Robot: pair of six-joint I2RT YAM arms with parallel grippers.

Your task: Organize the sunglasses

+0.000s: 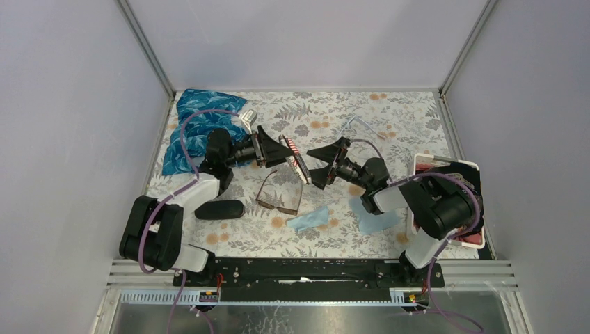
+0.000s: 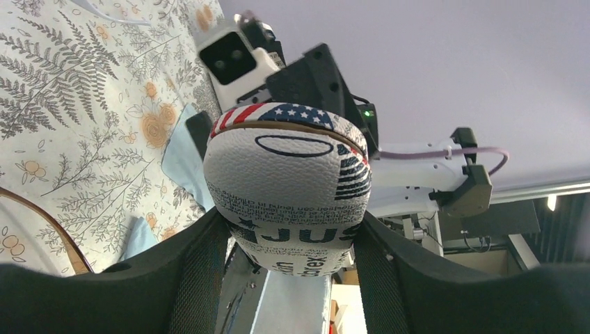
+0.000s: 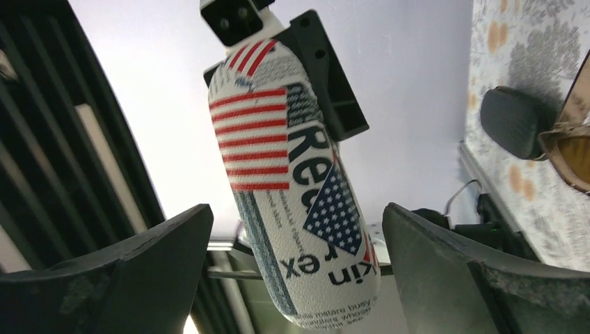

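Observation:
A white glasses case with flag print (image 1: 297, 160) is up between my two arms, its lid closed. My left gripper is shut on this case, a finger at either side of it. Facing it from the right, my right gripper stands open, its fingers apart and the case's printed face just beyond them. Brown sunglasses (image 1: 280, 209) lie on the patterned table below the case, temples unfolded. Pale-framed glasses (image 1: 358, 120) rest farther back, right of centre. At the left front lies a dark glasses case (image 1: 220, 210), which appears closed.
Light blue cloths (image 1: 308, 219) (image 1: 379, 220) lie toward the front. Crumpled blue plastic (image 1: 191, 104) covers the back left. A white basket (image 1: 426, 158) with dark contents stands at the right, partly behind my right arm. The back middle is free.

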